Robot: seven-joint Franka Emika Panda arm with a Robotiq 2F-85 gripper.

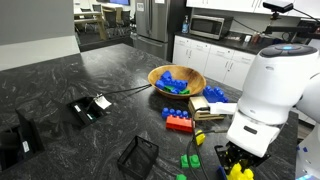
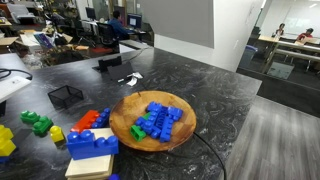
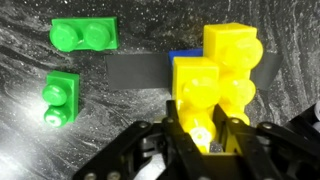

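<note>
In the wrist view my gripper is shut on a yellow brick [image 3: 194,88] that stands up toward the camera. Right beside it is a second, larger yellow brick [image 3: 231,58]. Part of a blue brick [image 3: 184,53] shows under or behind the yellow ones; the bricks' joins are hidden. Two green bricks, an upper green brick [image 3: 83,34] and a lower green brick [image 3: 61,98], lie to the left on the dark table, apart from the gripper. In exterior view 1 the gripper [image 1: 238,160] is low at the bottom right, over yellow bricks [image 1: 240,174].
A wooden bowl [image 2: 126,124] holds blue bricks and some green. Near it lie a red brick [image 1: 179,124], blue bricks [image 2: 92,145] on wooden blocks, and a black mesh basket [image 1: 138,158]. A dark strip [image 3: 136,71] crosses the table by the bricks. The table's left part is mostly clear.
</note>
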